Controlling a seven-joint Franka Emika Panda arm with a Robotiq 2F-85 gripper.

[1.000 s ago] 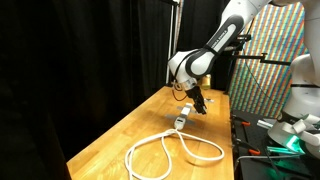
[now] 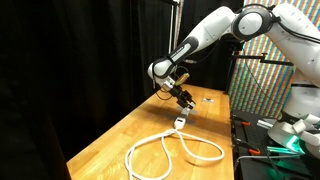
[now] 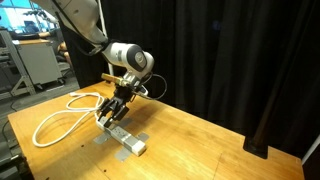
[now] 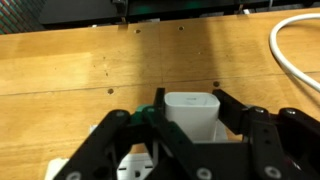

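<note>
A white block-like piece (image 4: 192, 108) shows between the dark fingers of my gripper in the wrist view. Whether the fingers press on it cannot be told. In exterior view 1 my gripper (image 2: 187, 102) is low over the table, at the far end of a white power strip (image 2: 180, 123). Exterior view 2 has the gripper (image 3: 110, 112) above one end of the white and grey strip (image 3: 124, 138), which lies flat. Beneath the gripper in the wrist view, the white strip (image 4: 135, 165) is mostly hidden by the fingers.
A white cable (image 2: 128, 158) loops over the near part of the wooden table; in exterior view 2 the cable (image 3: 40, 128) lies to the left of the strip. Bare tabletop (image 3: 220, 150) spreads out on the other side. Black curtains (image 3: 230, 60) hang behind.
The arm has swung left in exterior view 1, and the gripper has moved from beside the strip to over it. The strip and cable look unmoved.
</note>
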